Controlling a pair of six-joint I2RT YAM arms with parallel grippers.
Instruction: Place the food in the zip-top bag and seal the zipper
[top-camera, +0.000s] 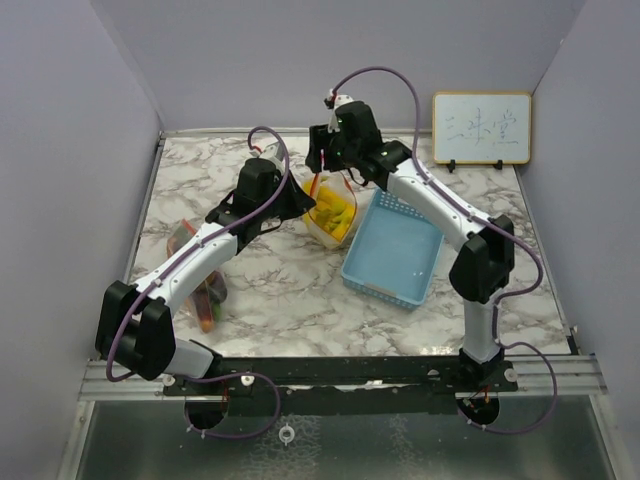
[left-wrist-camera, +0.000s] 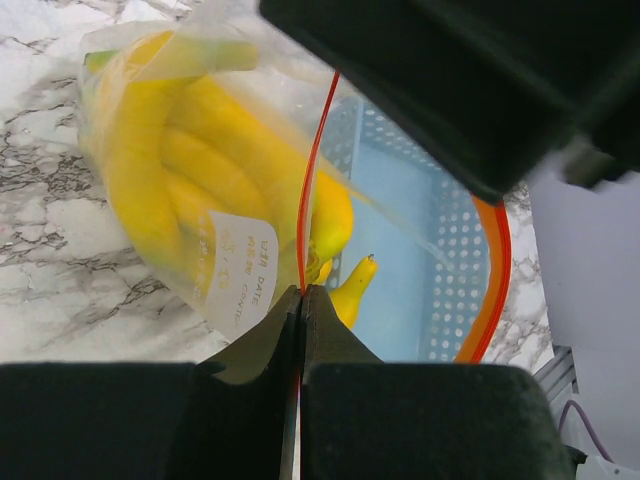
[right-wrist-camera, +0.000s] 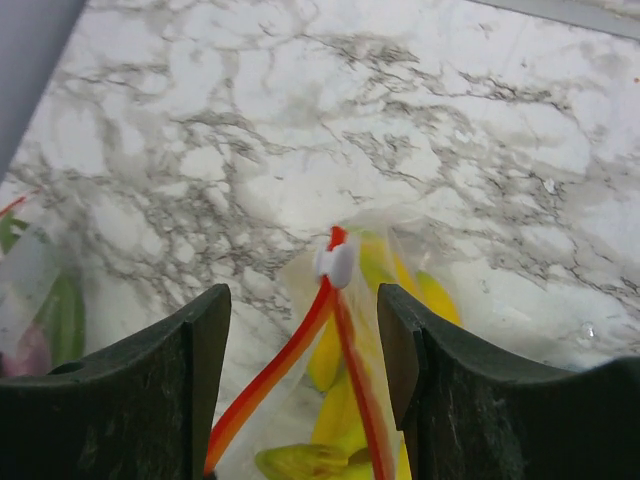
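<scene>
A clear zip top bag (top-camera: 334, 238) with a red rim stands open-mouthed, with yellow food (top-camera: 328, 212) inside. In the left wrist view, bananas (left-wrist-camera: 205, 150) show through its side. My left gripper is shut on the bag's red rim (left-wrist-camera: 308, 190), pinching a thin strip. Over the bag's far corner, my right gripper stands open with nothing gripped. A whitish zipper slider (right-wrist-camera: 335, 262) at the end of the red zipper shows in the gap between its fingers, beyond the tips. The slider is hidden from the top view.
A blue basket (top-camera: 392, 252) stands right of the bag, seemingly empty. Another clear bag (top-camera: 206, 300) holding vegetables lies at the left. At the back right is a small whiteboard (top-camera: 482, 128). The table's front middle (top-camera: 290, 315) is bare marble.
</scene>
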